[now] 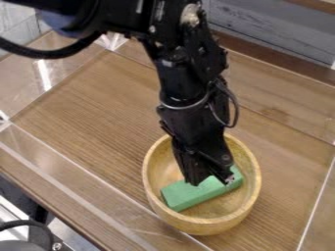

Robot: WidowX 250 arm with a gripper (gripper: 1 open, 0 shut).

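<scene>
A round tan bowl (202, 222) sits on the wooden table near the bottom centre, holding a green rectangular block (190, 196) that lies diagonally. My black gripper (213, 173) reaches down from the top into the bowl, its tip just over the block's upper right part, which it partly hides. The gripper looks shut, with nothing visible between its fingers; whether it touches the block is unclear.
Bare wooden table (78, 108) fills the left and the right side. A grey wall (275, 39) stands at the back right, and black cables show at the lower left.
</scene>
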